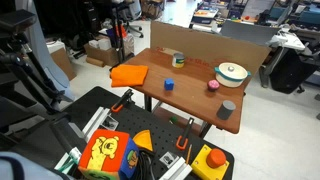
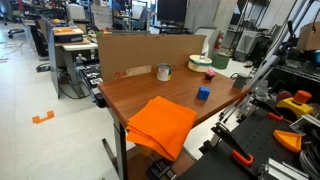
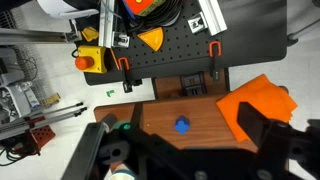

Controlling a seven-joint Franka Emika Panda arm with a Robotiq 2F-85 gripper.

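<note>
My gripper shows at the bottom of the wrist view as two dark, blurred fingers [image 3: 262,148] standing wide apart, above the table and open. Nothing is held between them. A small blue block [image 3: 182,125] appears in that gap, lying below on the brown table. To the right in the same view is a flat orange cloth [image 3: 255,105]. Exterior view 1 has the blue block [image 1: 169,85] near the table's middle and the cloth [image 1: 129,76] at its left end. The gripper is hard to make out in both exterior views.
On the table [image 1: 190,98] stand a can [image 1: 178,59], a pinkish-red object [image 1: 213,86], a grey cup [image 1: 226,110] and a white lidded pot [image 1: 232,74]. A cardboard panel [image 2: 150,52] lines the back. A black perforated base with a colourful box [image 1: 104,154] lies in front.
</note>
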